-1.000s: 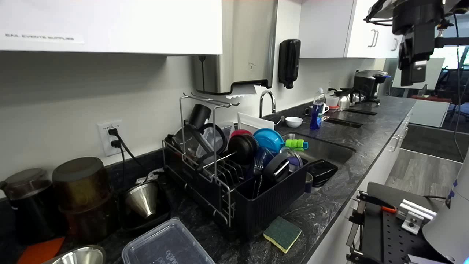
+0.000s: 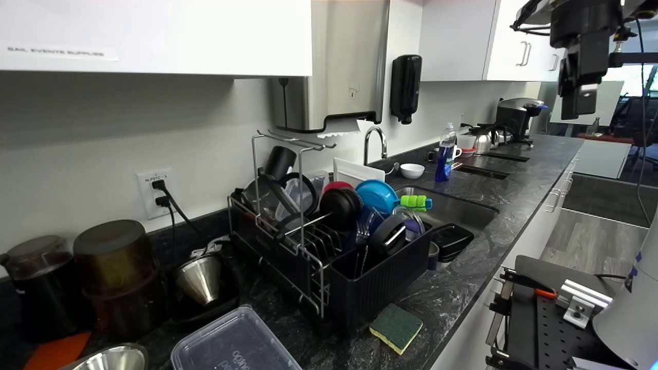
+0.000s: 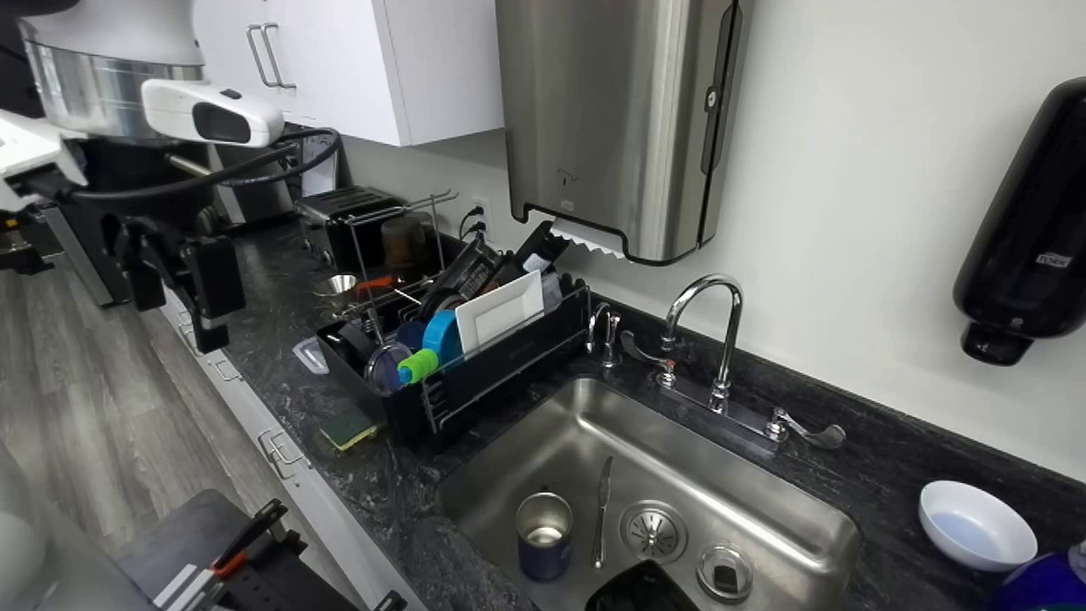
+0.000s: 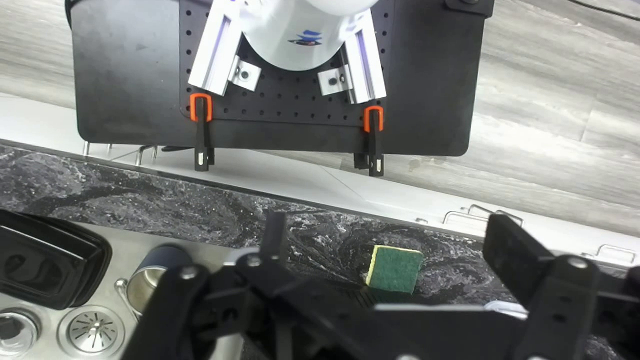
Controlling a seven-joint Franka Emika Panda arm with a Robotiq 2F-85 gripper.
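Note:
My gripper stands open in the wrist view, its two dark fingers wide apart and nothing between them. In exterior view 1 the gripper (image 2: 578, 110) hangs high at the upper right, well clear of the counter. A green and yellow sponge (image 4: 394, 269) lies flat on the dark counter (image 4: 198, 210), seen low between the fingers. Beside the sponge, the black dish rack (image 3: 499, 358) is crowded with dishes, among them a blue round item (image 2: 377, 196) and a white plate (image 3: 501, 311). The steel sink (image 3: 804, 509) holds a dark blue mug (image 3: 544, 550), a knife (image 3: 601, 514) and a black tray (image 3: 639, 589).
A white bowl (image 3: 977, 524) and a blue soap bottle (image 2: 444, 154) stand past the sink. Near the rack are a clear plastic lid or container (image 2: 237, 342) and a metal cone (image 2: 200, 280). Paper-towel dispenser (image 3: 611, 112) and cabinets overhang the counter. Its front strip is mostly free.

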